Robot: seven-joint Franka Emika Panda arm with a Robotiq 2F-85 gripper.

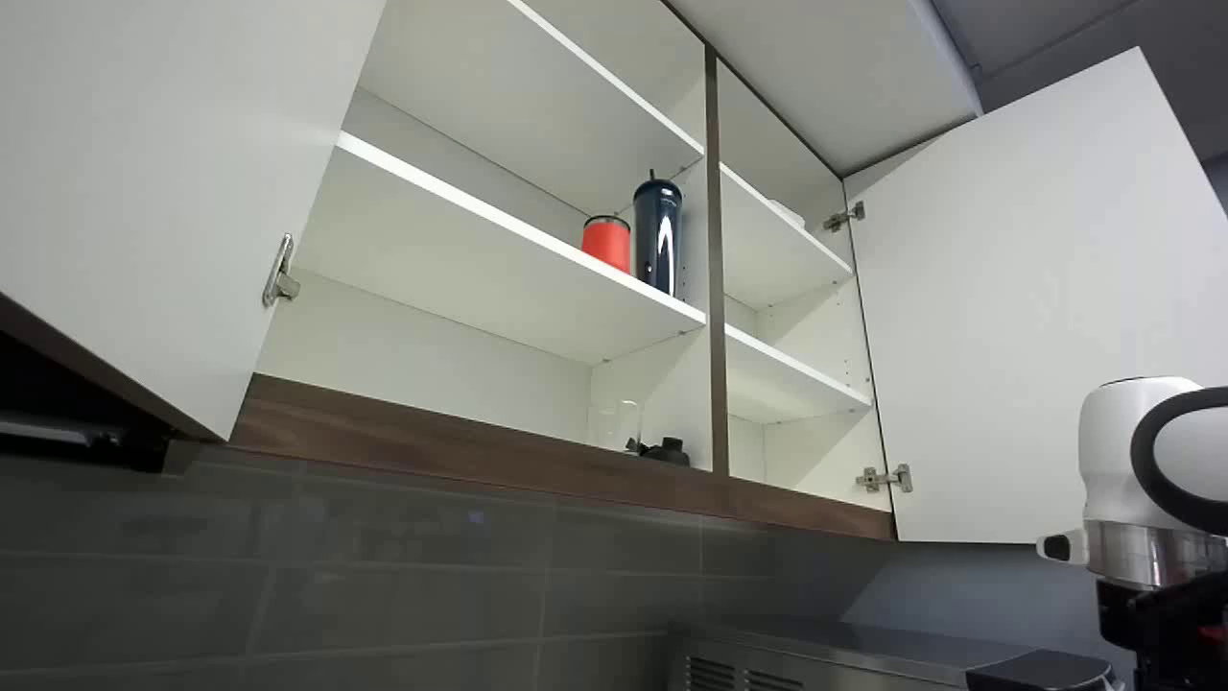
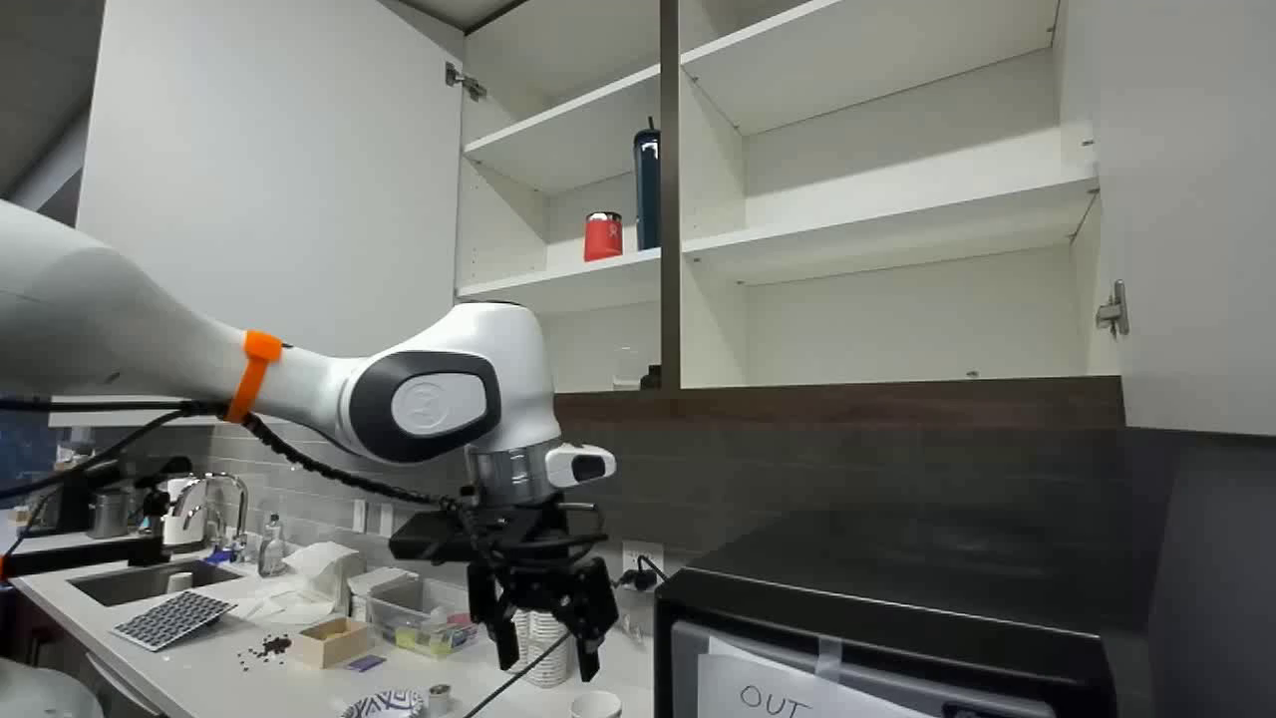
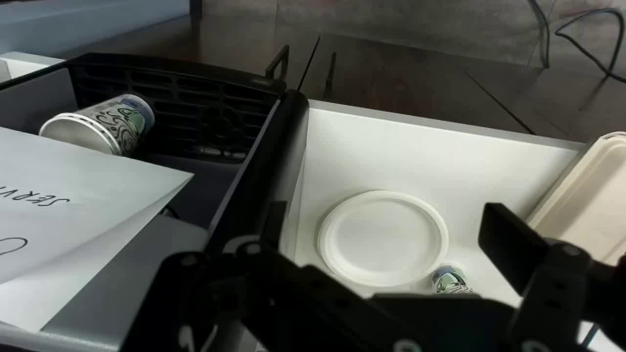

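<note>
Above the counter in exterior view 2, my gripper point(image 2: 549, 658) points downward with its fingers open and nothing between them. In the wrist view its black fingers point(image 3: 509, 246) stand wide apart, with a round white plate point(image 3: 384, 237) below and between them on a white surface. A patterned paper cup point(image 3: 450, 279) is at the plate's lower right, partly hidden by the gripper. Another patterned cup point(image 3: 130, 120) lies on its side at the left, against a black slatted panel. A red tumbler point(image 2: 603, 237) and a dark blue bottle point(image 2: 647, 189) stand on a cabinet shelf.
A pale tray point(image 3: 587, 205) lies right of the plate. Handwritten paper point(image 3: 70, 217) is at the left. The black appliance point(image 2: 885, 610) stands right of my gripper. Both cabinet doors are open; their shelves point(image 2: 897, 221) have free room. A clear bin point(image 2: 419, 622) sits on the counter.
</note>
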